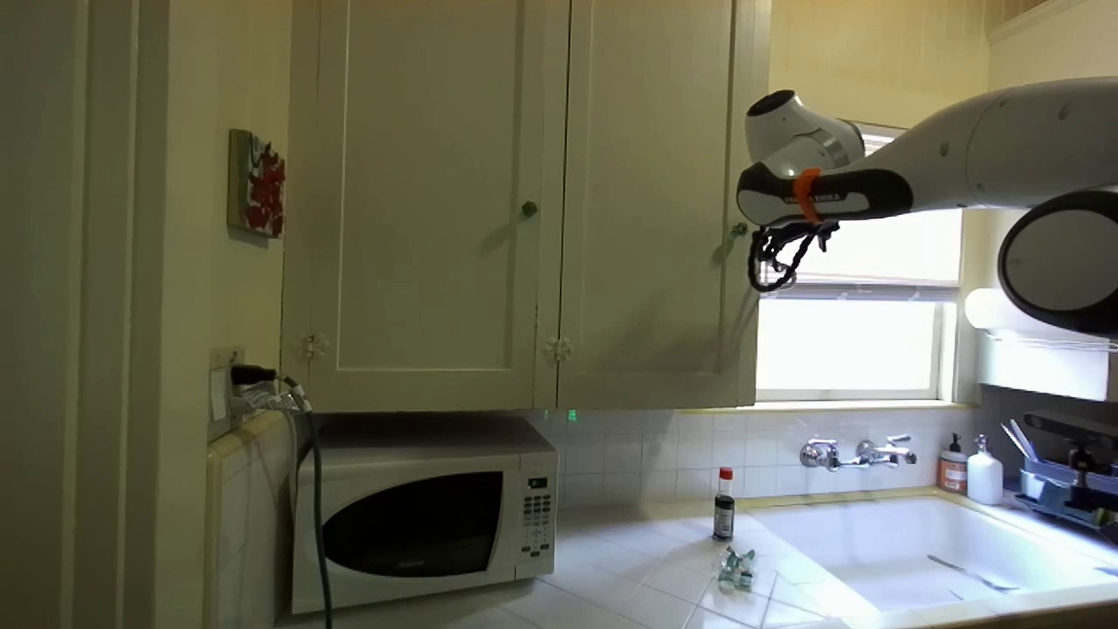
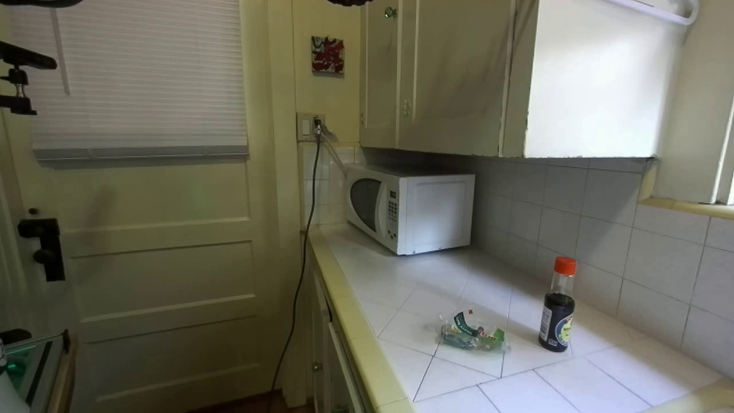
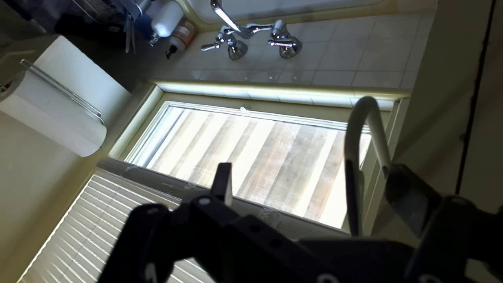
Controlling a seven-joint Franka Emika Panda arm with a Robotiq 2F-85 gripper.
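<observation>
My gripper is open, with nothing held between its fingers. In the wrist view, one dark finger (image 3: 222, 181) is at the left and the other at the right, the window (image 3: 264, 155) behind them. A white curved bar (image 3: 370, 108) fixed to the cabinet's side reaches in by the right finger; whether they touch I cannot tell. In exterior view 1 the arm hangs high in front of the window, near the right cabinet door's knob (image 1: 740, 230), and its own links mostly hide the gripper. Exterior view 2 shows the bar (image 2: 660, 12) at its top right.
Below, a red-capped bottle (image 2: 555, 316) and a crumpled clear wrapper (image 2: 471, 334) lie on the white counter. The microwave (image 1: 430, 524) stands at the left, the sink (image 1: 901, 545) at the right. A paper towel roll (image 3: 56, 113) hangs beside the window.
</observation>
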